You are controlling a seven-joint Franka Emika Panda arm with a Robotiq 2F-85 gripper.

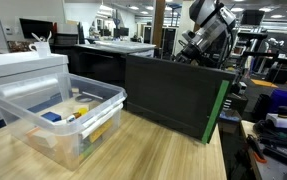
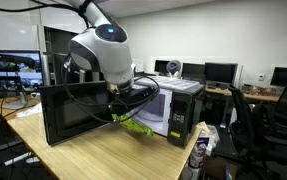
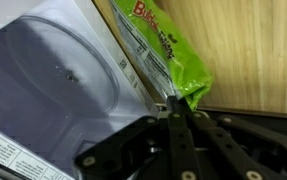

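Observation:
A bright green packet (image 3: 173, 50) with red lettering shows in the wrist view, its near corner bunched at the tips of my gripper. The fingers are shut on that thin corner. In exterior view 2 the same packet (image 2: 133, 123) is at the front of a black microwave (image 2: 155, 107), below the arm. The microwave's grey interior with its round turntable (image 3: 88, 70) fills the left of the wrist view. From exterior view 1, the dark panel hides the gripper and packet.
A tall dark panel (image 1: 173, 95) with a green edge strip stands upright on the table. Left of it sits a clear bin (image 1: 58, 115) holding several small items. Bare wooden table (image 1: 148, 155) lies in front of both.

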